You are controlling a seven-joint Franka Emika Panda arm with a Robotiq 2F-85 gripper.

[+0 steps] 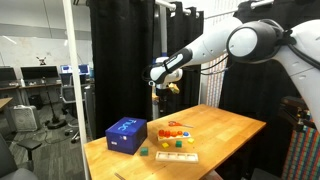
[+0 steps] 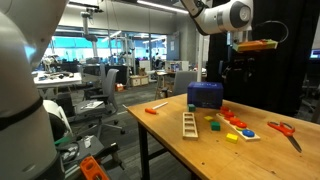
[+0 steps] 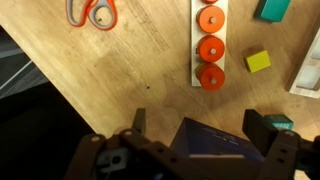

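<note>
High above the table, well clear of everything on it, my gripper (image 1: 156, 86) is open with nothing between its fingers. In the wrist view the gripper hangs over the area by the dark blue box (image 3: 208, 142), whose top edge shows at the bottom between the fingers. A pale strip with several round knobs (image 3: 210, 48), red-orange here, lies ahead of it. The box (image 1: 127, 135) stands at the table's left in exterior view 1, with the knob strip (image 1: 175, 133) to its right.
Orange-handled scissors (image 2: 284, 128) lie at one side of the table. Near the box are a pale wooden tray (image 1: 177, 156), a yellow block (image 3: 258, 61) and teal blocks (image 3: 273, 10). The table's right half (image 1: 225, 123) is bare in exterior view 1.
</note>
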